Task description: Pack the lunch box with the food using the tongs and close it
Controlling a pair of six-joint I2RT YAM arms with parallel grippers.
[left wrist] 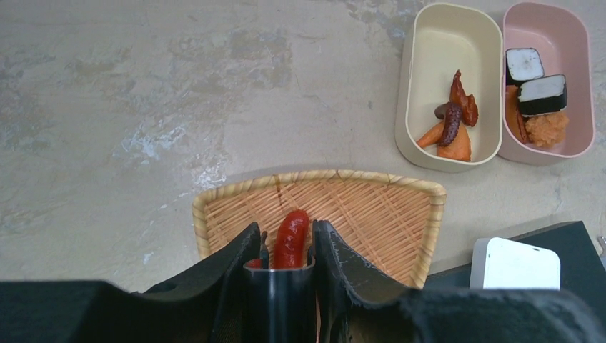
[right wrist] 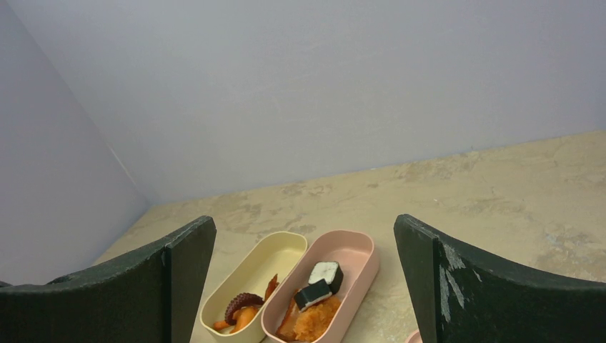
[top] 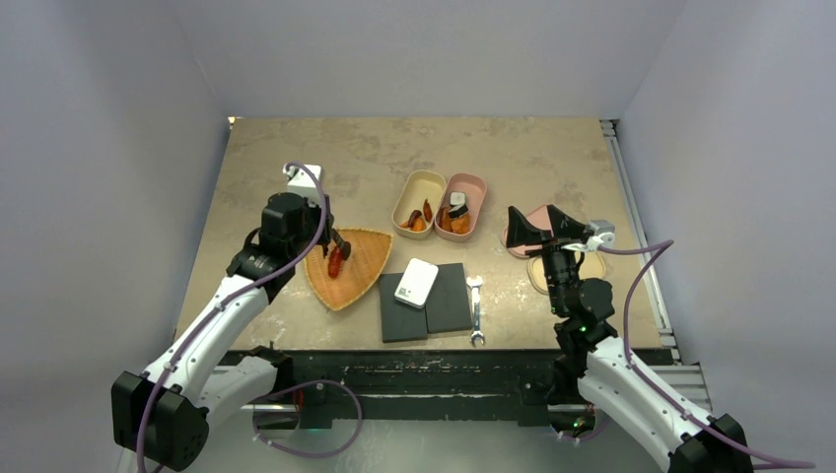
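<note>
A red sausage (top: 334, 263) lies in the woven fan-shaped basket (top: 360, 271). Above it is my left gripper, its fingers part open. The left wrist view shows the sausage's rounded end in the gap between the fingertips, with clear space on at least one side; its lower part is hidden by dark gripper parts. My right gripper (top: 532, 222) hangs wide open and empty over the right side. The cream lunch box (left wrist: 454, 43) holds orange pieces and a small brown octopus-shaped piece. The adjoining pink lunch box (left wrist: 547, 32) contains two rice rolls and fried pieces.
Right of the basket, a white box-shaped device (top: 416, 283) sits on dark square mats (top: 449, 305), beside a wrench (top: 476, 310). A pink lid (top: 538, 219) and cream lid (top: 592, 266) lie beneath the right gripper. The back of the table is clear.
</note>
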